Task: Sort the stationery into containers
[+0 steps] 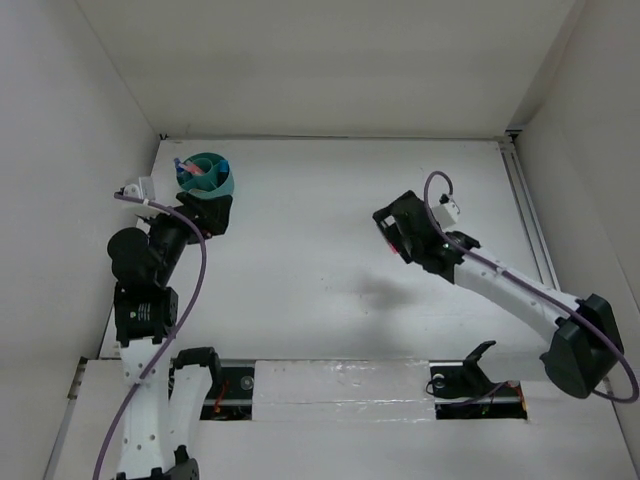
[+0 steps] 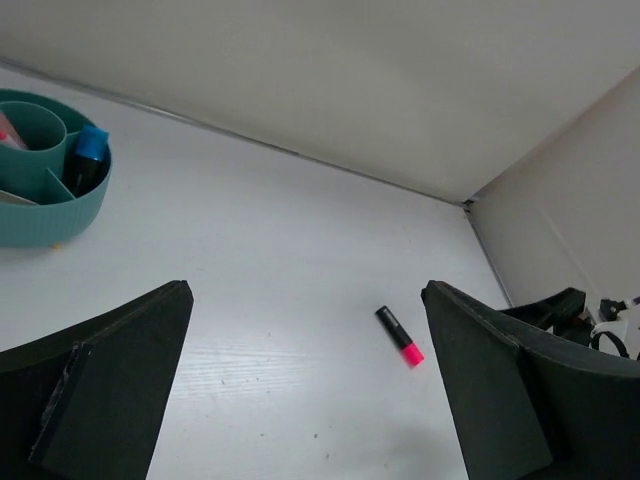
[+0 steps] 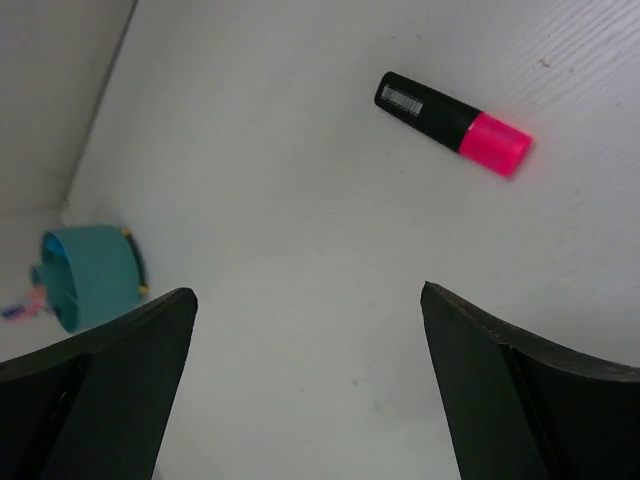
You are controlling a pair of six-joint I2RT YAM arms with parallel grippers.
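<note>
A black highlighter with a pink end (image 3: 450, 122) lies on the bare table; in the top view only a pink bit of it (image 1: 393, 248) shows beneath my right gripper (image 1: 385, 229). That gripper is open above the table, and nothing stands between its fingers in the right wrist view. The round teal holder (image 1: 226, 188) stands at the back left, divided into compartments. Inside it are a blue-capped black item (image 2: 87, 160) and a pink item (image 2: 8, 131). My left gripper (image 1: 222, 213) hangs just in front of the holder, open and empty.
White walls (image 1: 330, 70) close in the back and both sides. The middle of the table (image 1: 290, 260) is clear. A purple cable (image 1: 190, 290) runs along the left arm, another (image 1: 520, 272) along the right arm.
</note>
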